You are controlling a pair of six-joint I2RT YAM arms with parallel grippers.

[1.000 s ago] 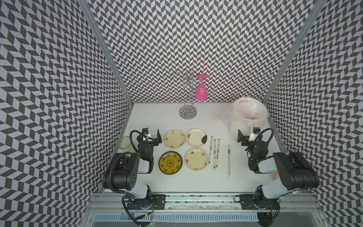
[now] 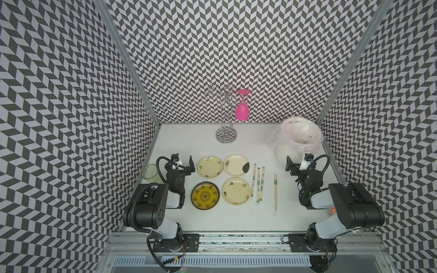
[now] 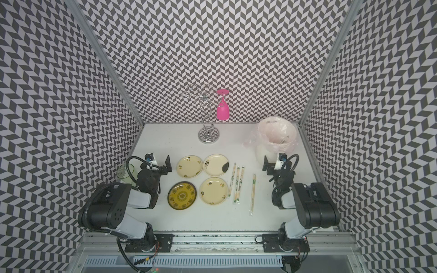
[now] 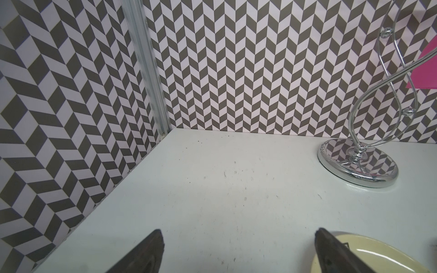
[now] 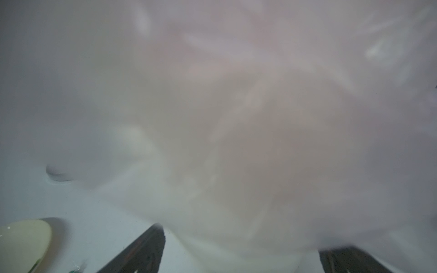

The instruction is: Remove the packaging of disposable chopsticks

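A wrapped pair of disposable chopsticks (image 2: pixel 275 194) with a green band lies by itself on the white table, its clear wrapper tail toward the front edge. To its left are several patterned chopsticks (image 2: pixel 260 184), side by side. My left gripper stands open over the table's left part, left of the plates, with nothing between its fingers. My right gripper is open in front of the bagged bin (image 2: pixel 298 141), to the right of the chopsticks. The bag's pale plastic fills most of the right wrist view.
Cream plates (image 2: pixel 236 191) and a brown-rimmed plate (image 2: pixel 205 195) occupy the middle. A metal rack (image 2: pixel 226 134) holding a pink goblet (image 2: pixel 242 111) stands at the back. A green glass (image 2: pixel 150 172) is beside my left arm. The table's back left is clear.
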